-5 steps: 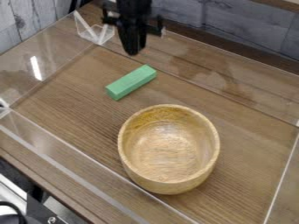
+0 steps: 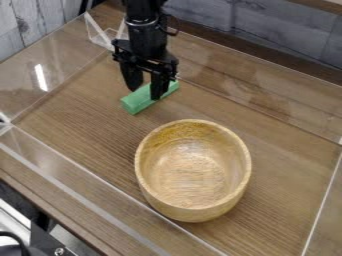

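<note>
A green oblong block (image 2: 135,102) lies diagonally on the wooden table, above the middle of the view. My black gripper (image 2: 144,80) is over it, its lower parts overlapping the block's upper part in this view. Whether its fingers touch or enclose the block cannot be told. A large wooden bowl (image 2: 190,172) stands empty below and to the right of the block.
The table is bare to the left (image 2: 60,115) and right of the block. A pale transparent object at the top, left of the arm, is unclear.
My gripper has come down from the top of the view to the green block, which looks to be in the same place.
</note>
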